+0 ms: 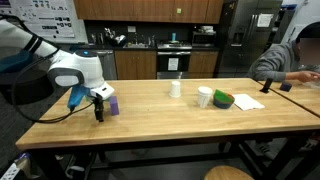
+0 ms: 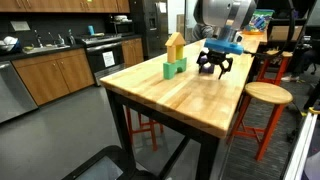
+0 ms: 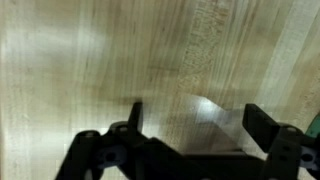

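My gripper points down over the bare wooden table (image 3: 90, 60). In the wrist view its two dark fingers stand wide apart, so it is open. A pale, glossy patch shows between and beyond them; whether it is an object or glare is unclear. In exterior view 1 the gripper (image 1: 99, 112) is low at the table's left part, close beside a purple block (image 1: 114, 104). Exterior view 2 shows the gripper (image 2: 214, 70) near the table's far side. A green block (image 2: 174, 69) with a yellow block (image 2: 176, 46) on top stands to its left there.
A white cup (image 1: 175, 88), a white mug (image 1: 204, 97) and a dark bowl (image 1: 222, 99) with something green stand further right on the table. Small dark items lie past them, and a person (image 1: 290, 62) sits at the right end. The front of the table is clear.
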